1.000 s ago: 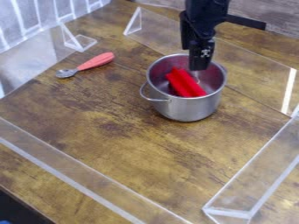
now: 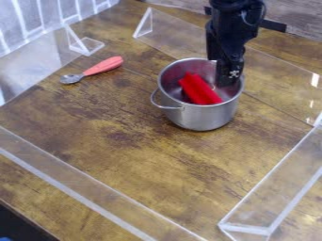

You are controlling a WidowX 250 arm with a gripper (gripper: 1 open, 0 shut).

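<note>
A steel pot (image 2: 201,115) with a side handle stands on the wooden table, holding a red object (image 2: 197,89) that lies tilted inside it. My black gripper (image 2: 228,71) hangs over the right back part of the pot, with its fingertips near or just inside the rim and open, clear of the red object as far as I can see.
A spoon with a pink handle (image 2: 104,66) lies to the left. Clear plastic barriers border the work area at the back, right and front left. The bare table (image 2: 151,169) in front of the pot is free.
My gripper has moved a little to the right and lower over the pot since a second ago. The pot and red object look unchanged.
</note>
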